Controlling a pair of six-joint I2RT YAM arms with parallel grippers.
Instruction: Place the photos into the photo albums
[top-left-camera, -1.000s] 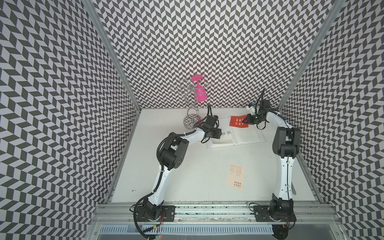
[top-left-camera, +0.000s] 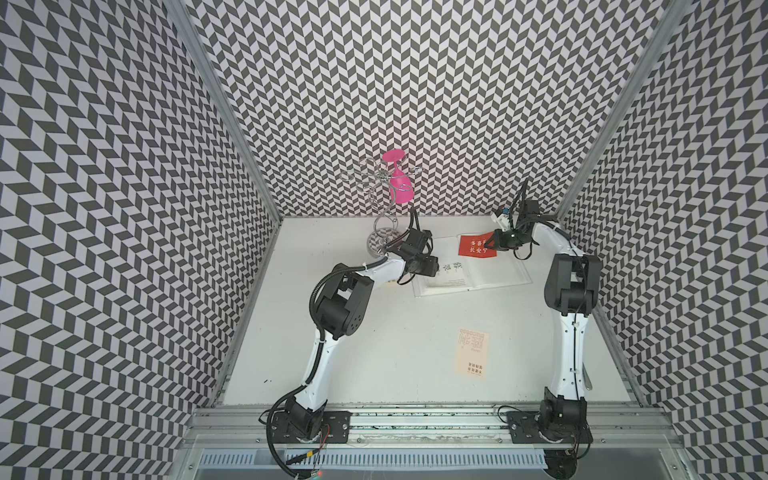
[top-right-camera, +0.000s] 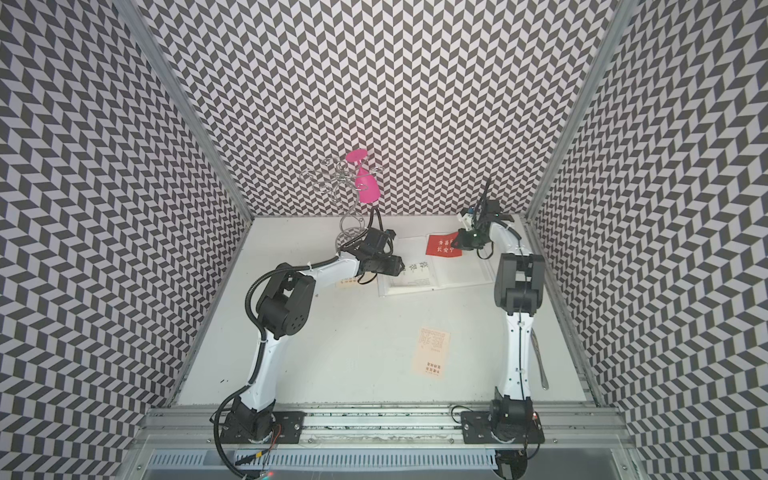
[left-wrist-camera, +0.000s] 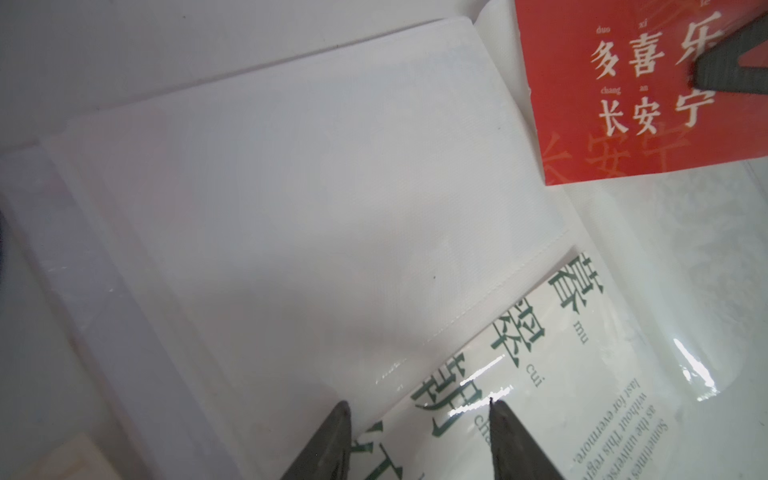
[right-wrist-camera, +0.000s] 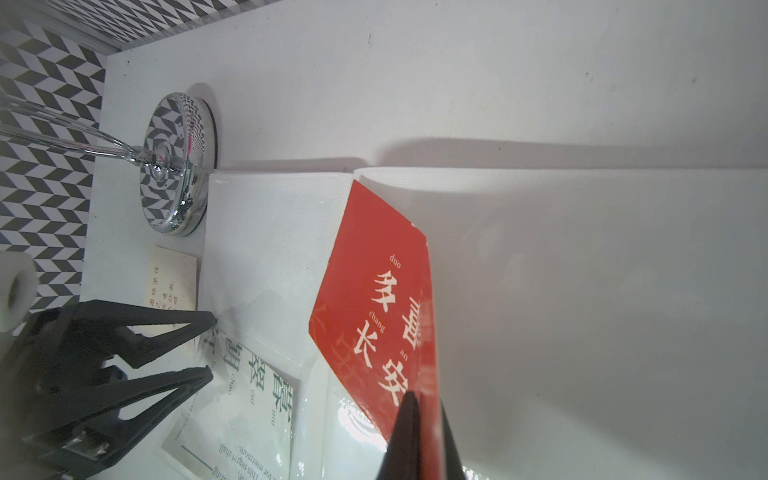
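An open photo album (top-left-camera: 504, 276) lies at the back centre. The red card (right-wrist-camera: 368, 296) is pinched at an edge by my right gripper, which is shut on it above the album. My left gripper is part open over the left page, its fingers just above a white card (left-wrist-camera: 552, 352) with large green characters lying on that page. The left fingers hold nothing visible. A beige card (top-left-camera: 472, 352) lies on the table in front of the album, and another beige card (right-wrist-camera: 172, 280) lies partly hidden beside the album's left side.
A chrome stand (right-wrist-camera: 168, 168) with a pink object (top-left-camera: 400, 185) stands behind my left gripper at the back. A thin metal tool (top-right-camera: 540, 360) lies by the right arm. The front left of the table is clear.
My left gripper has shifted slightly left since a second ago. The right arm and red card look almost unchanged.
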